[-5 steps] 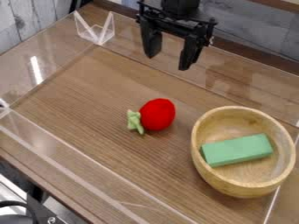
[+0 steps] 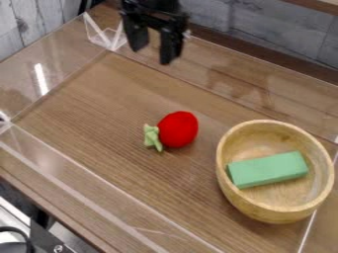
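Note:
My black gripper (image 2: 150, 34) is at the top centre of the camera view, blurred, over the back of the wooden table and well away from the objects, with nothing visible held. A red tomato-like thing (image 2: 179, 128) with a green leafy top lies mid-table. A tan round bowl (image 2: 275, 210) at the right holds a green rectangular block (image 2: 264, 168).
The wooden table (image 2: 93, 158) is clear on the left and along the back. A grey wall (image 2: 278, 30) stands behind it. A translucent white thing (image 2: 106, 30) is at the top left.
The gripper has moved mostly left and slightly back, away from the tomato-like thing. The objects on the table look unmoved.

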